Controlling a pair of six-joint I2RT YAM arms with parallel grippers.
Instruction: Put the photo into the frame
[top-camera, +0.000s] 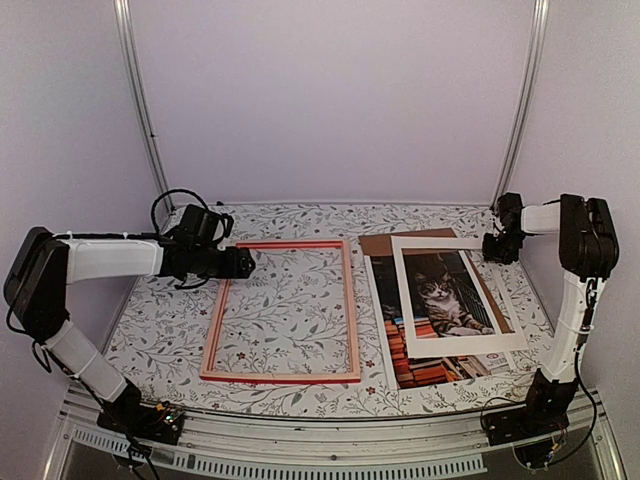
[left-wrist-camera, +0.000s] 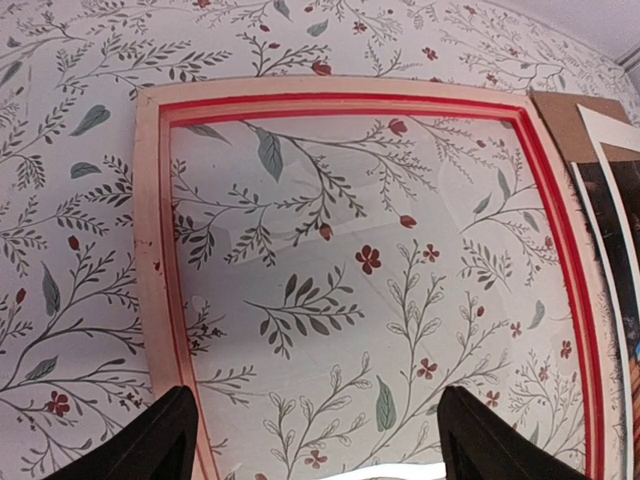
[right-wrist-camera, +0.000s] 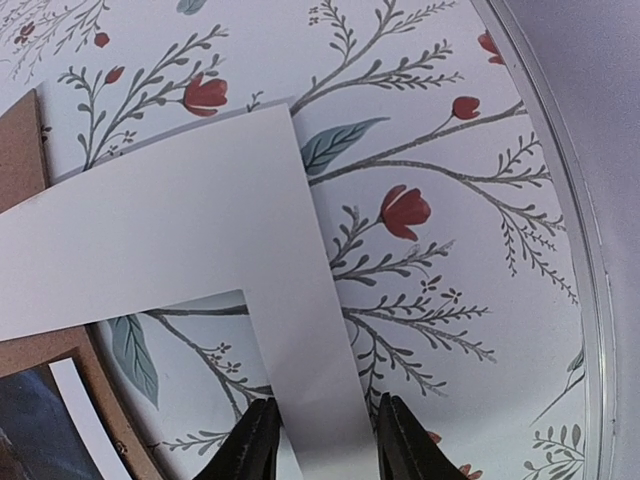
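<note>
An empty pink-and-red frame (top-camera: 352, 310) lies left of centre; my left gripper hangs open over its near-left side in the left wrist view, nothing between its fingers. To the right, a cat photo (top-camera: 440, 295) with books lies stacked with a brown board (top-camera: 390, 242) and a white mat. My right gripper is low at the white mat (right-wrist-camera: 300, 350), fingers apart on either side of its right strip; whether they touch it is unclear.
Walls enclose the back and sides, with a metal edge (right-wrist-camera: 580, 230) right of the mat. Patterned surface is clear behind the frame.
</note>
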